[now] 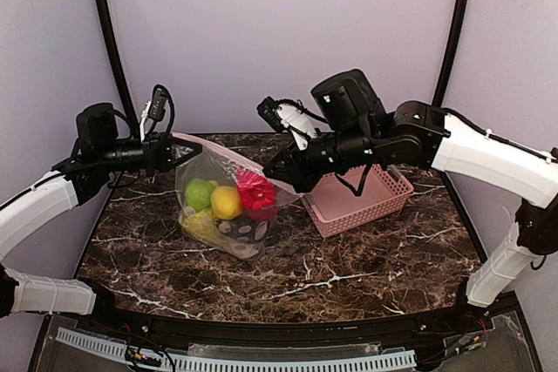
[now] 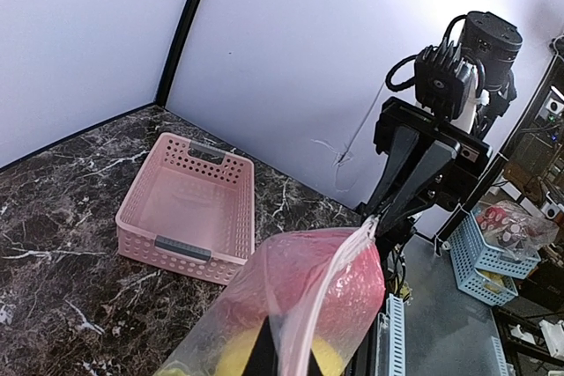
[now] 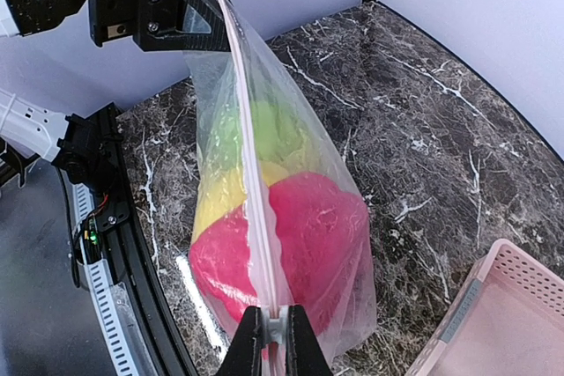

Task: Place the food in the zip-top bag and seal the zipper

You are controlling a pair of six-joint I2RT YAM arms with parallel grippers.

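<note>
A clear zip top bag (image 1: 228, 240) hangs above the table between my two grippers, its pinkish zip strip (image 3: 249, 156) stretched taut. Inside it are a green fruit (image 1: 200, 194), a yellow fruit (image 1: 226, 203) and a red item (image 1: 255, 190). My left gripper (image 1: 190, 151) is shut on the bag's top edge at the left end. On the zip strip's other end, my right gripper is shut, with a small greyish slider (image 3: 276, 330) between its fingers. Whether the strip is sealed along its length cannot be told.
An empty pink basket (image 1: 362, 202) stands on the dark marbled table (image 1: 366, 272), right of the bag and under the right arm. Bare tabletop lies in front of the bag. Beyond the table, blue baskets (image 2: 480, 253) appear in the left wrist view.
</note>
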